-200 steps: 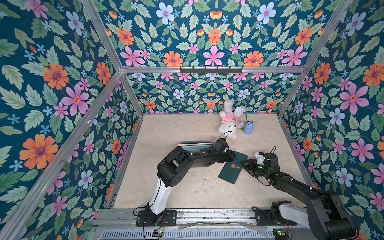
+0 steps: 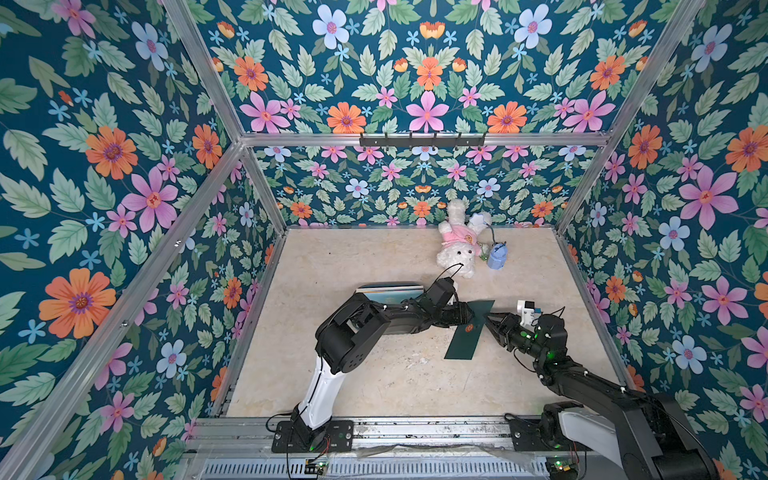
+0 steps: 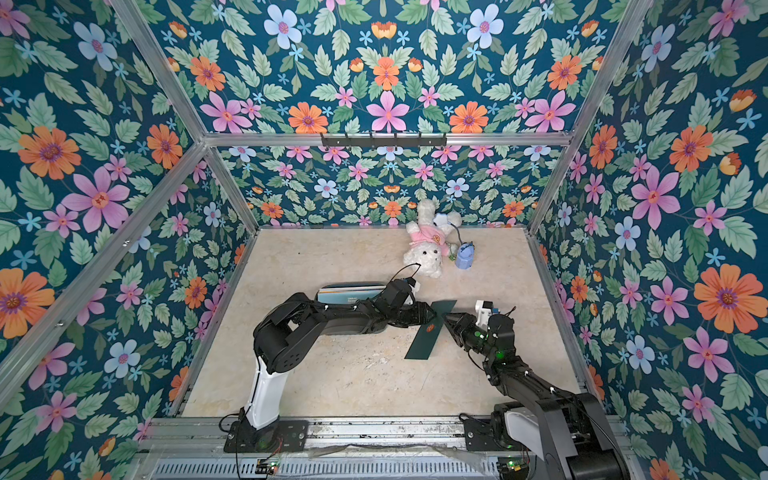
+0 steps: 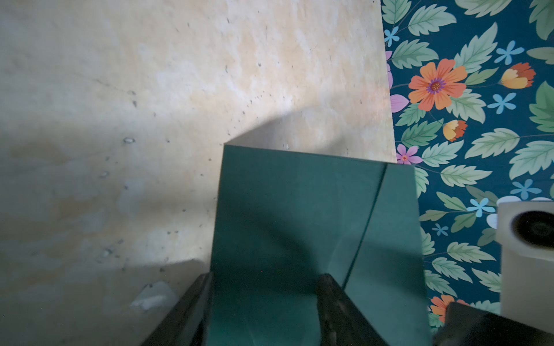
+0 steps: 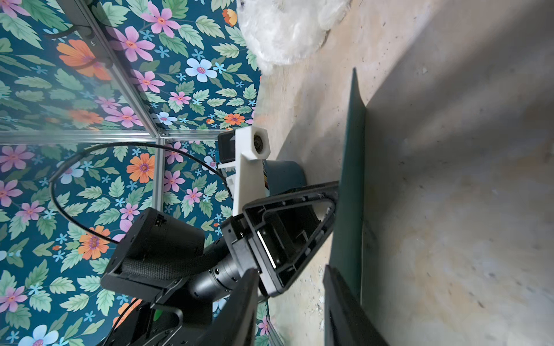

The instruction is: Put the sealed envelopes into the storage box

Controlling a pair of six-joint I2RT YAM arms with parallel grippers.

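A dark green envelope (image 2: 462, 344) with an orange seal stands tilted between my two arms, right of the box. In the left wrist view its face (image 4: 288, 213) fills the space beyond my left gripper, whose fingers are apart. In the right wrist view the envelope (image 5: 349, 190) shows almost edge-on, the left gripper's tip against its far side. My right gripper also has its fingers apart, one of them overlapping the envelope's lower end. Below the left arm lies the storage box (image 2: 392, 330), partly hidden, with pale blue and white envelopes (image 2: 389, 293) in it.
At the back lie a white plush toy (image 2: 457, 258) in pink and a small blue bottle-like object (image 2: 497, 256). The tabletop (image 2: 312, 264) is bare at the back left and along the front.
The green envelope has tipped up, so its face looks narrower from above. My right gripper has turned and shifted slightly; the left arm has hardly moved.
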